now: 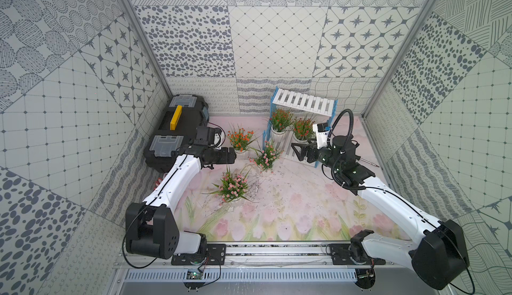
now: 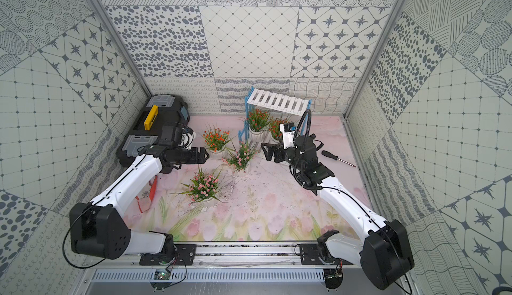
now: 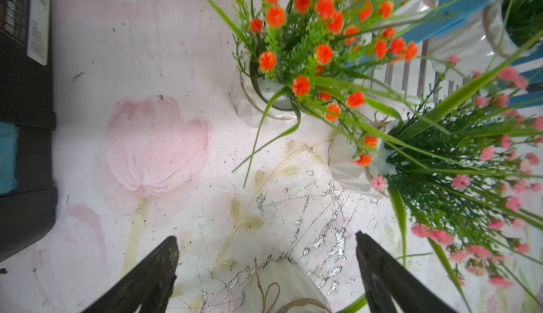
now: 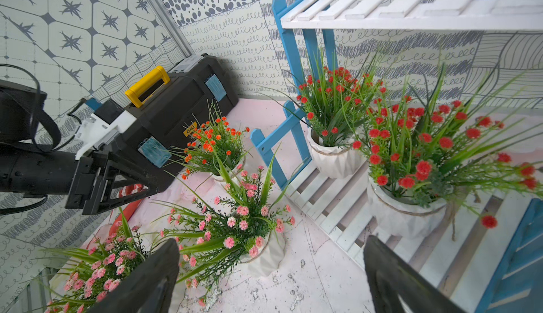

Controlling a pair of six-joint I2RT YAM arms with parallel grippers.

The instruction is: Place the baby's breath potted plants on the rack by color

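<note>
Two red-flowered pots stand on the lower shelf of the blue and white rack [image 1: 304, 101]: a left one [image 4: 336, 157] and a right one [image 4: 404, 211]. On the table left of the rack is the orange-flowered pot [image 3: 249, 101]. A pink-flowered pot [image 4: 268, 256] sits just in front of the rack, and another pink-flowered plant [image 1: 232, 185] is nearer the front left. My left gripper [image 1: 230, 156] is open and empty, left of the orange and pink plants. Open and empty too, my right gripper [image 1: 299, 152] hovers in front of the rack's lower shelf.
A black toolbox [image 1: 166, 135] with a yellow handle takes up the left back. A screwdriver [image 2: 337, 158] lies to the right of the rack, and a red and clear item [image 2: 146, 194] lies by the left arm. The front right of the table is clear.
</note>
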